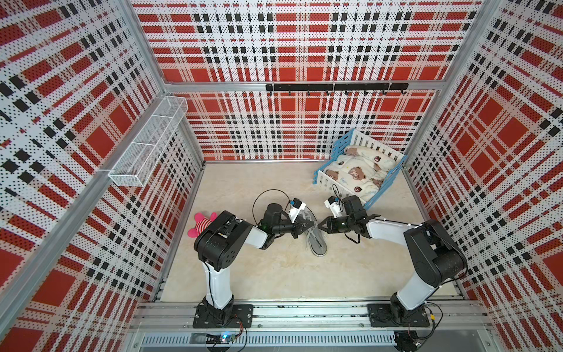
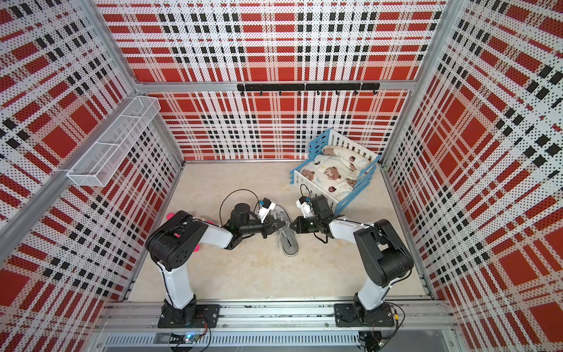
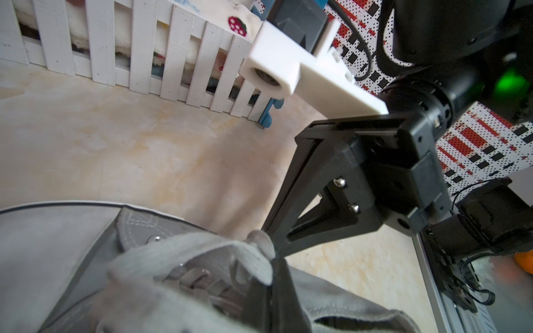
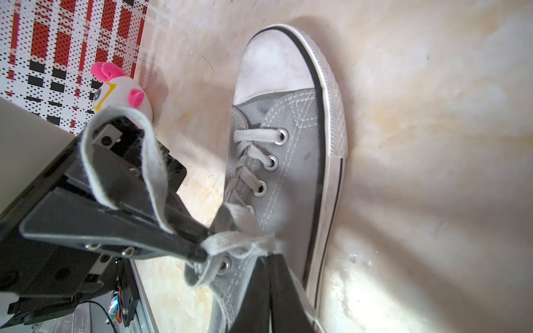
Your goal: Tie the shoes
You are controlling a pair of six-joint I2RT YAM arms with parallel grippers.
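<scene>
A grey canvas sneaker [image 4: 294, 211] with white toe cap lies mid-table, toe away from the arms, between my two grippers. Its laces [image 3: 194, 249] are gathered over the upper eyelets, with a loop [image 4: 150, 161] rising at the left gripper. My left gripper [image 1: 302, 226] is shut at the laces; whether lace is pinched between its tips is hard to see. My right gripper [image 1: 325, 226] is at the laces from the right; its tips are partly hidden by lace in the left wrist view, and their opening is unclear.
A blue and white toy crib [image 1: 357, 167] with a blanket stands at the back right. A pink plush toy [image 1: 202, 223] lies at the left. A wire basket [image 1: 146, 140] hangs on the left wall. The front of the table is clear.
</scene>
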